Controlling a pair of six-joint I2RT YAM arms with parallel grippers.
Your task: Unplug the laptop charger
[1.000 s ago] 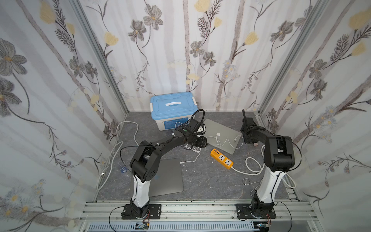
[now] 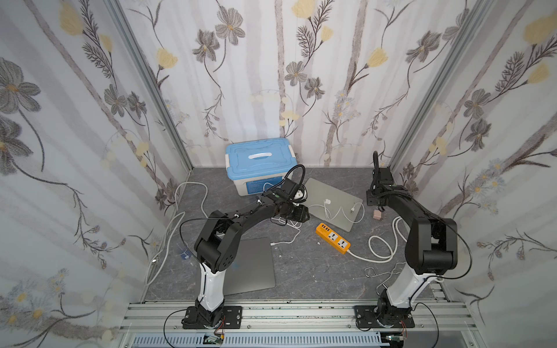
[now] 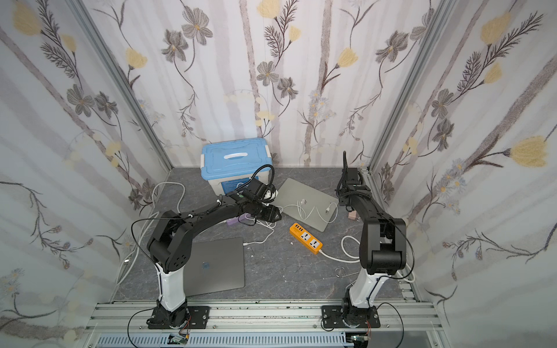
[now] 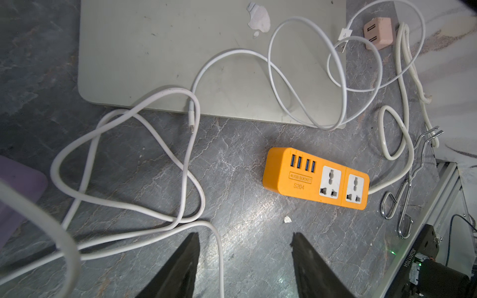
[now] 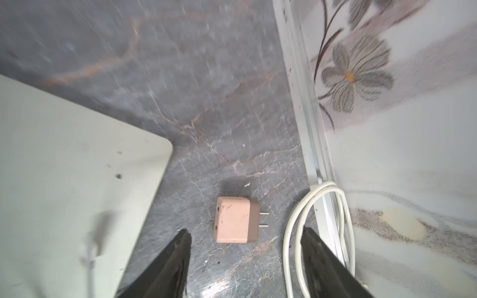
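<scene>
A silver laptop [image 4: 164, 54] at centre back carries white cables [image 4: 233, 51]; a loose connector [image 4: 191, 114] lies at its front edge. A grey laptop [image 2: 249, 272] at front left has a white cable running to its right side. My left gripper is open above cable loops, left of the orange power strip [image 4: 308, 173]. My right gripper is open above a pink charger [image 5: 233, 218], whose prongs are bare. A purple object [image 4: 17, 188] sits left of the loops, partly hidden.
A blue-lidded box [image 2: 261, 153] stands at the back left. Metal tongs [image 4: 405, 203] and white cable coils lie at the right beside the wall. A white cable lies between the grey laptop and the power strip.
My right arm has moved up and back from the pink charger, which now shows beneath it. The left arm has hardly moved.
</scene>
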